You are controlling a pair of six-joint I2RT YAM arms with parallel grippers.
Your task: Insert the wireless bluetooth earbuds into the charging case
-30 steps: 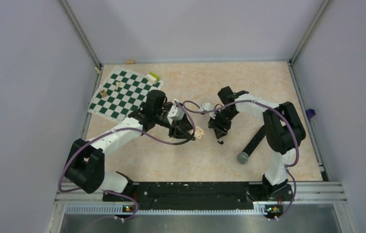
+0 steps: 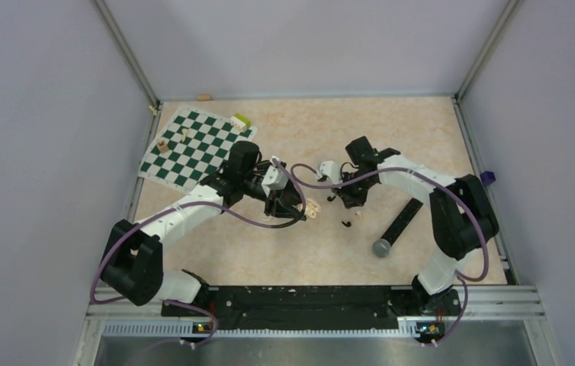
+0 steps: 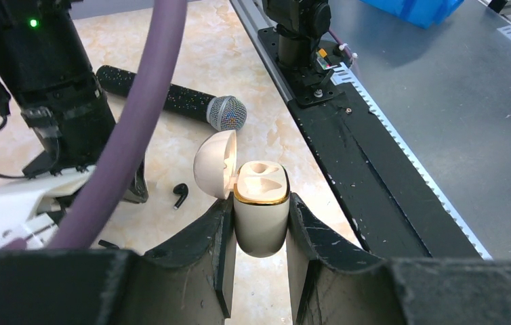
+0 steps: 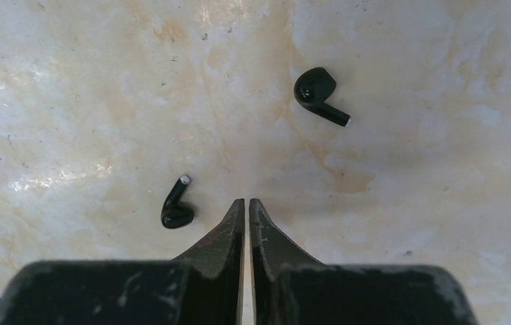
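The white charging case (image 3: 261, 217) has its lid (image 3: 216, 164) swung open, and an empty-looking socket shows in its top. My left gripper is shut on the case and holds it above the table. Two black earbuds lie on the table in the right wrist view: one earbud (image 4: 316, 93) at the upper right, another earbud (image 4: 177, 206) at the lower left. My right gripper is shut with nothing between its fingers, above bare table and close to the lower earbud in that view. In the top view one earbud (image 2: 346, 223) lies in front of the right gripper (image 2: 358, 208).
A black microphone (image 2: 401, 227) lies to the right of the earbuds. The green-and-white checkered board (image 2: 197, 149) is at the back left, with a few small items on it. A purple cable (image 2: 406, 168) runs along the right arm. The table's front middle is clear.
My right gripper has moved rightward, away from the earbuds, and its fingers now stand shut. Another earbud, hidden before, now shows beside the arm. The left arm and the case have stayed still.
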